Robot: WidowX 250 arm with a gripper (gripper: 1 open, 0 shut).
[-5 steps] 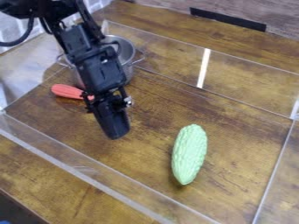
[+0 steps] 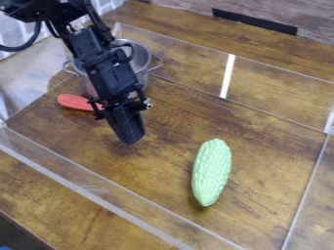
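My black gripper [image 2: 127, 125] points down just above the wooden surface, left of centre, with its fingertips shut and nothing visible between them. Behind the arm, at the upper left, is a grey metal pot [image 2: 144, 57], partly hidden. A red object [image 2: 74, 102], like a handle, lies to the left of the gripper. A pale green bumpy vegetable [image 2: 210, 173], like a bitter melon, lies at the lower right, apart from the gripper.
Clear plastic edging [image 2: 92, 198] runs along the front left and right sides of the wooden area [image 2: 261, 107]. A white strip [image 2: 228, 76] lies at the back. The middle and back right are bare.
The arm and gripper have shifted slightly right and up in the view over the last second. The vegetable has not moved.
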